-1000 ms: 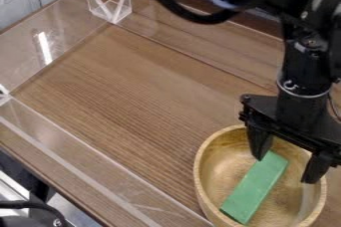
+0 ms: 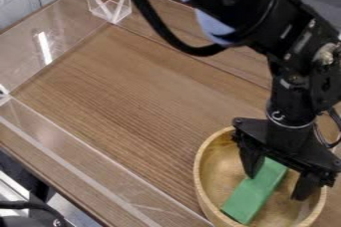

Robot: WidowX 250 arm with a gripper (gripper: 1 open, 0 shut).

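Note:
A round tan bowl sits at the lower right, with a green rectangular block lying in it. My black gripper is over the bowl's back part, its fingers open and low around the upper end of the green block, partly hiding it. Whether the fingertips touch the block I cannot tell.
The wooden table is clear across the middle and left. A clear plastic edge runs along the left, with a small clear V-shaped piece at the back left. Dark cables lie at the lower left.
The gripper has moved slightly left and downward in the view, lower over the green block. The bowl and block look unmoved.

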